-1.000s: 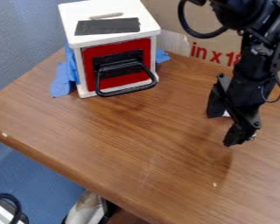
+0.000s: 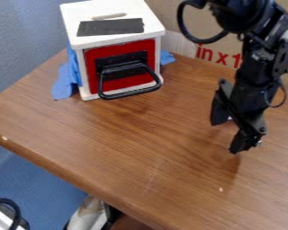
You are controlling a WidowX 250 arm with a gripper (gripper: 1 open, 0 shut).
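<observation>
My black gripper [image 2: 239,144] hangs low over the wooden table [image 2: 122,153] on the right, pointing down. Its fingertips are small and dark, so I cannot tell whether they are open or shut. A small light item is partly hidden behind the arm. At the back left stands a white box [image 2: 83,13] with a red front, a black handle [image 2: 129,92] and a dark panel [image 2: 111,26] on top, where a light stick [image 2: 108,16] lies.
A blue cloth [image 2: 64,84] lies around the box's base. A cardboard box [image 2: 219,49] stands behind the arm. The middle and front of the table are clear. The table's left edge drops to a blue surface.
The arm and gripper have shifted very slightly; nothing else has visibly changed.
</observation>
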